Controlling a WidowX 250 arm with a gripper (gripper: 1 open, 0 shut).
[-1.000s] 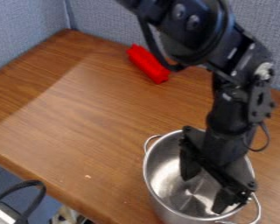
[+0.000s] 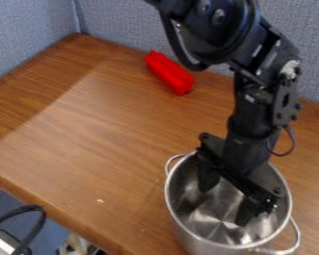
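Note:
My black gripper [image 2: 239,189] is open, its two fingers down inside a metal pot [image 2: 197,225] at the lower right of the view. The pot has a wire handle on either side. Whether anything lies under the fingers in the pot is hidden.
A red object [image 2: 167,72], long and block-like, lies near the back wall. The wooden table [image 2: 76,125] is clear across its left and middle. Grey walls border it at the back and left, and black cables show at the lower left corner beyond the table's edge.
The gripper has shifted slightly left and back within the pot over the last second. The pot and red object look nearly unchanged.

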